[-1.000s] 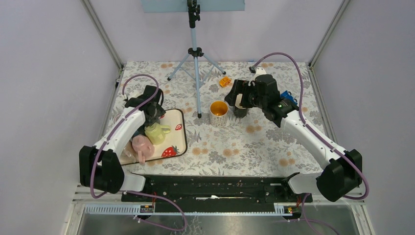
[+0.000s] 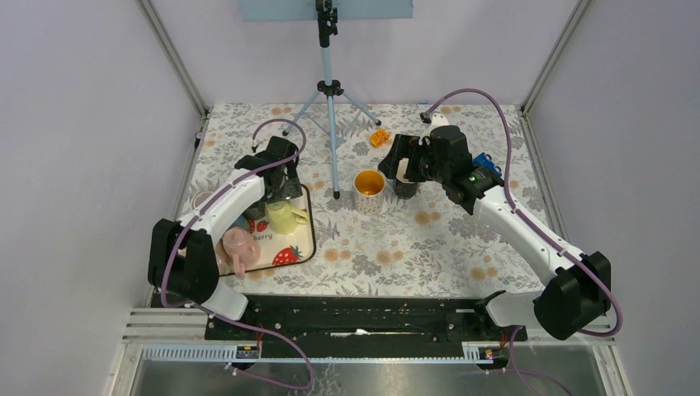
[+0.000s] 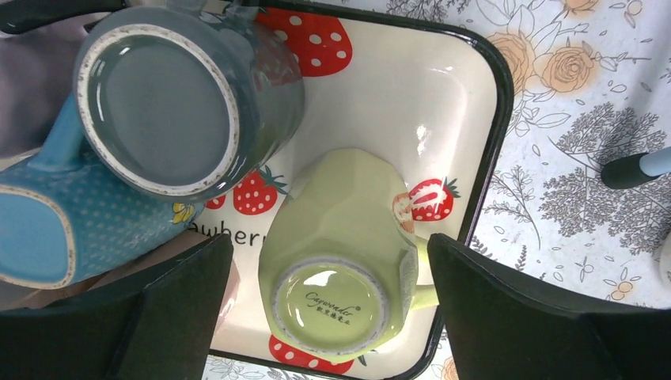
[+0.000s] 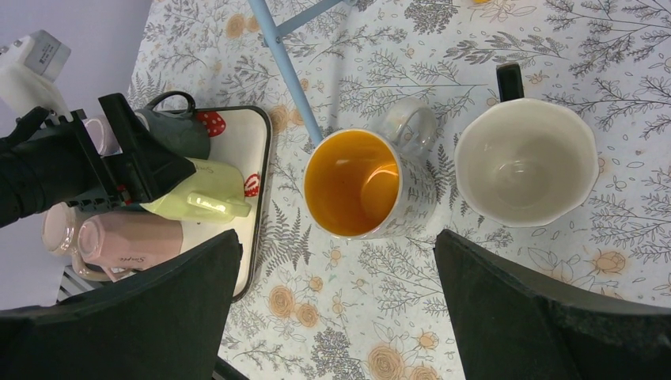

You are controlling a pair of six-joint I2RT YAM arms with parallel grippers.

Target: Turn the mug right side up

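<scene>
A pale green mug (image 3: 340, 214) lies on its side in the strawberry tray (image 3: 419, 87), its base toward the camera in the left wrist view, between the open fingers of my left gripper, which hangs above it. Beside it lie a grey mug (image 3: 174, 95), a blue dotted mug (image 3: 95, 222) and pink mugs (image 4: 130, 241). My right gripper is open above the table, near an upright orange-lined mug (image 4: 348, 178) and an upright white-lined cup (image 4: 522, 158), with nothing between its fingers.
A tripod (image 2: 331, 140) stands at the back middle of the table. A small orange item (image 2: 380, 138) and blue items (image 2: 487, 163) lie toward the back and right. The front right of the table (image 2: 437, 264) is clear.
My left gripper has moved to the right over the tray, and the green mug has shifted rightward in the tray. The right arm has not moved.
</scene>
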